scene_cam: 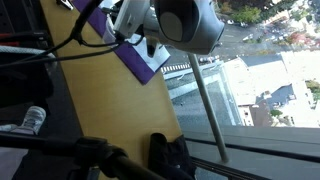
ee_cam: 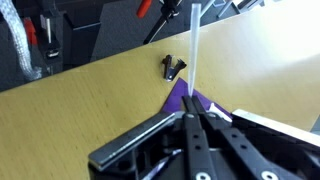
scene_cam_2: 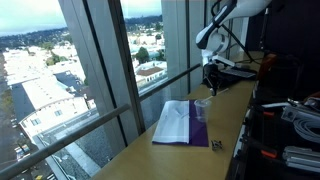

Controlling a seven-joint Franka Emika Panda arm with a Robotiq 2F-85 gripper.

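Observation:
In the wrist view my gripper is shut, its fingertips together. A thin white stick (ee_cam: 194,50) runs out from the tips and appears to be pinched between them. From the side, the gripper (scene_cam_2: 209,92) shows small, above the far part of the wooden table. White paper (scene_cam_2: 173,121) lies on a purple sheet (scene_cam_2: 199,133). Part of the purple sheet (ee_cam: 178,97) shows behind the fingers, while the gripper hides much of the rest. Beside the sheet lies a small dark metallic object (ee_cam: 174,68), also visible as a little item (scene_cam_2: 216,145) near the table's front edge.
Tall windows (scene_cam_2: 70,75) with metal frames border one side of the table (scene_cam_2: 150,162). Its near end is bare wood. Dark equipment and cables (ee_cam: 70,40) stand along the opposite edge.

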